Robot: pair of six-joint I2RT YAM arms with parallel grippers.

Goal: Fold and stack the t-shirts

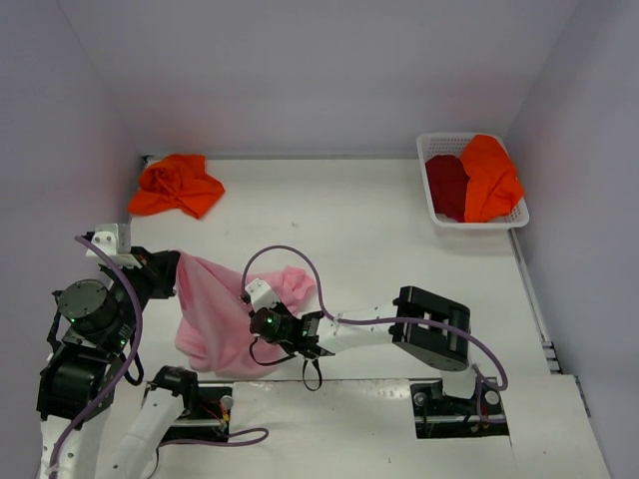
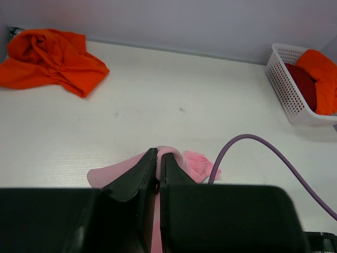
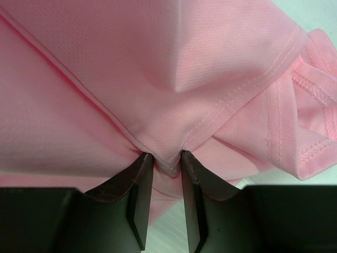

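A pink t-shirt (image 1: 215,319) lies crumpled at the front left of the table, one part of it lifted. My left gripper is shut on that lifted part, and the pink cloth hangs from its fingertips above the table. At the shirt's right side, my right gripper points down at the fabric. Its fingers stand a little apart, with a stitched corner of pink cloth (image 3: 168,165) between the tips. In the top view the right arm hides part of the shirt.
An orange shirt (image 1: 177,186) lies crumpled at the back left. The white basket (image 1: 436,143) at the back right holds a dark red cloth (image 1: 447,187) and an orange cloth (image 1: 489,180). Between them the table (image 1: 319,200) is bare. A purple cable (image 1: 310,261) loops above the right gripper.
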